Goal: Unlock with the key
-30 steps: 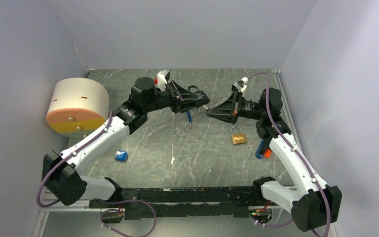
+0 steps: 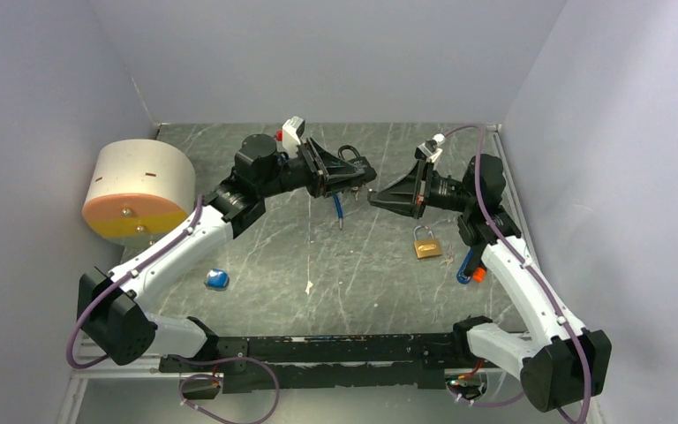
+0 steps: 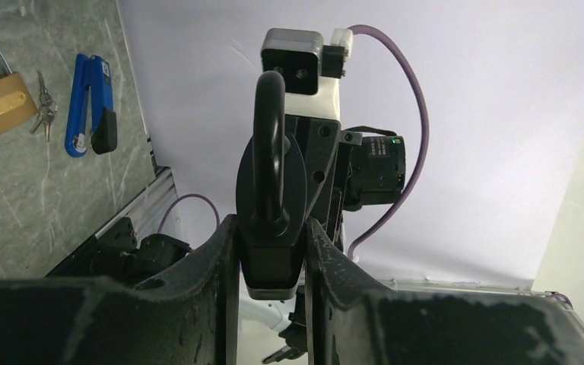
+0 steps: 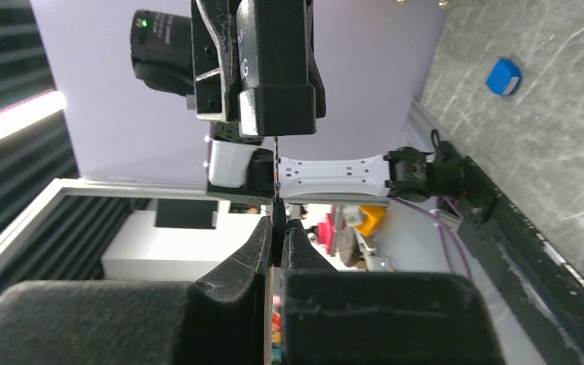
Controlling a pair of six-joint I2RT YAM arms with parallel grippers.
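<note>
Above the middle of the table a black padlock [image 2: 359,170] [image 3: 272,213] is held on its side by my left gripper [image 2: 337,181], its fingers closed round the body, underside towards my right gripper. Facing it from the right, my right gripper [image 2: 376,198] is shut on a thin key [image 4: 277,228] with a dark head. In the right wrist view the key's blade points at the underside of the padlock [image 4: 277,106]; whether the tip is inside cannot be told.
A brass padlock [image 2: 428,249], loose keys [image 3: 46,110] and a blue folding tool [image 3: 80,106] lie at the right. A blue block [image 2: 217,279] lies front left; a white drum [image 2: 137,177] stands at the left. The table's front middle is clear.
Both arms have shifted very slightly; my left gripper with the padlock sits a little higher in the top view. The gap between the grippers looks much the same.
</note>
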